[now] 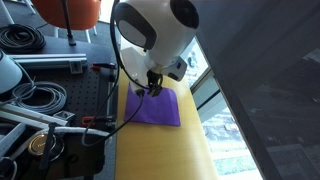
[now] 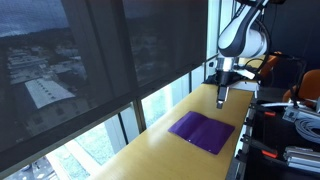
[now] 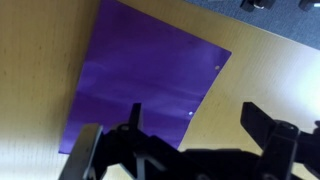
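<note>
A purple cloth [image 2: 201,131] lies flat on the wooden table, roughly a folded rectangle. Fold lines cross its surface [image 3: 140,75] in the wrist view, where its lower part runs behind my gripper. In exterior view 1 the arm covers the upper part of the cloth [image 1: 155,108]. My gripper is open, its dark fingers wide apart at the lower edge of the wrist view. It hangs over the cloth in exterior view 1, and nothing shows between its fingers. From exterior view 2, the gripper [image 2: 221,99] appears above the table just behind the cloth.
Bare tabletop [image 2: 110,163] stretches away to the left of the cloth. A large dark screen [image 2: 80,60] and windows run along one side. Beside the table, a black perforated surface [image 1: 85,95] carries coiled cables [image 1: 40,97] and metal parts.
</note>
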